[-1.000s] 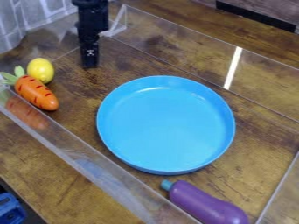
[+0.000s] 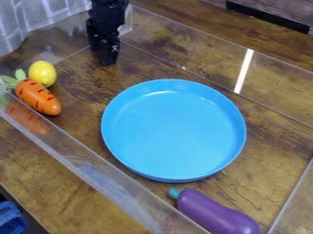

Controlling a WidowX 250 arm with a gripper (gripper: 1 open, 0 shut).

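The black gripper (image 2: 105,47) hangs at the top of the view, low over the wooden table behind the blue plate (image 2: 173,128); whether its fingers are open or shut is unclear. To its lower left lie a yellow lemon (image 2: 42,73) and an orange carrot (image 2: 39,97) with green leaves. A purple eggplant (image 2: 218,212) lies at the bottom right, below the plate.
Transparent walls border the table, one running diagonally along the lower left (image 2: 94,174). A white strip (image 2: 244,69) lies at the upper right. Bare wood is open between the gripper and the plate. A blue object (image 2: 7,219) shows at the bottom left corner.
The gripper has shifted slightly to the right over the last second. The plate, lemon, carrot and eggplant are unmoved.
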